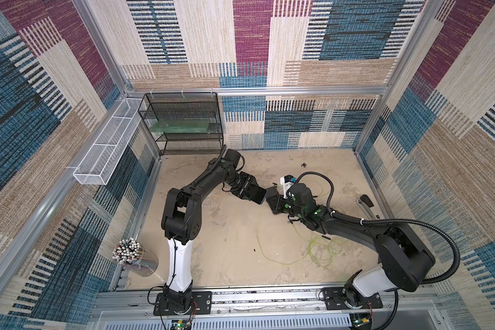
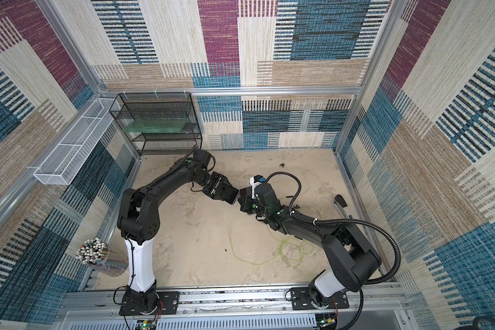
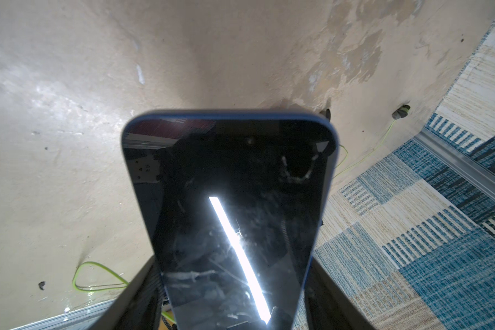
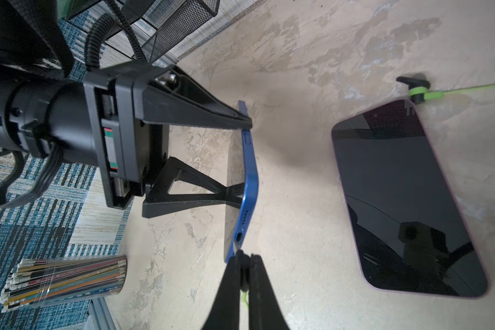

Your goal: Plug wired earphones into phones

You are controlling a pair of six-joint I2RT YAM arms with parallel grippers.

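My left gripper [image 1: 246,186] is shut on a blue-edged phone [image 3: 231,176], one finger against each long side, holding it raised above the table. In the right wrist view this phone [image 4: 250,176] shows its narrow edge, and its bottom end points towards my right gripper. A black earphone plug [image 4: 244,265] lies between the right fingertips, its tip right at the phone's bottom edge. Whether the tip has entered the port cannot be told, nor whether the right fingers grip the plug. Some green cable [image 4: 244,299] shows below it. A second phone [image 4: 396,198], pink-edged, lies screen up on the table.
A green-and-black earbud [image 4: 418,90] lies by the second phone's top corner. Loose green cable [image 1: 319,250] coils on the table's right front. A black-handled tool [image 1: 366,200] lies far right, a wire rack [image 1: 181,118] stands back left. The table's left front has a holder full of pens standing on it.
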